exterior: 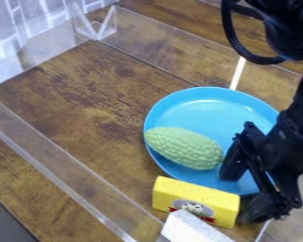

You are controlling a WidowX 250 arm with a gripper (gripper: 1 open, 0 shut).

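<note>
A blue plate [204, 107] lies on the wooden surface, with a green bumpy vegetable-like toy [182, 146] on its left part. A yellow box [195, 200] with a small printed picture sits in front of the plate. My black gripper [244, 180] is at the right, low over the plate's right side and beside the yellow box's right end. It is open; I cannot tell that anything is between its fingers.
A white object [192, 230] lies at the bottom edge, just in front of the yellow box. Clear plastic walls border the workspace at the left and back. The wooden floor [79, 104] at the left is free.
</note>
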